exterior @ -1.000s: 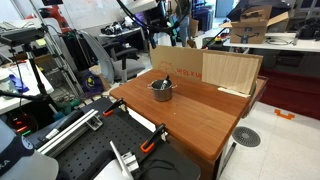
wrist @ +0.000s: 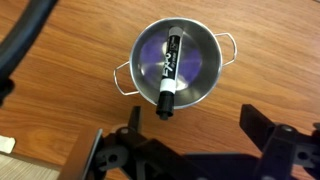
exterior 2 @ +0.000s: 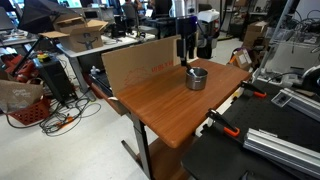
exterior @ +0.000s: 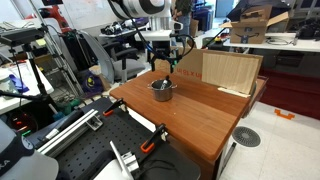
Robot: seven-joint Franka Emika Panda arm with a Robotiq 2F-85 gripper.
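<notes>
A metal pot with two wire handles stands on the wooden table, and a black marker with a white label leans inside it. One end of the marker sticks out over the rim in the wrist view. The pot also shows in exterior view 2. My gripper is open above the pot, its fingers pointing down. In the wrist view the two dark fingers are wide apart, and the marker's dark end lies between them, nearer the left one.
Cardboard panels stand along the table's far side. The wooden table is clear to the right of the pot. Black clamps sit at the near edge, and a small white object lies on the left in the wrist view.
From the higher position one second ago, my gripper has come down closer to the pot. The pot and marker appear unmoved.
</notes>
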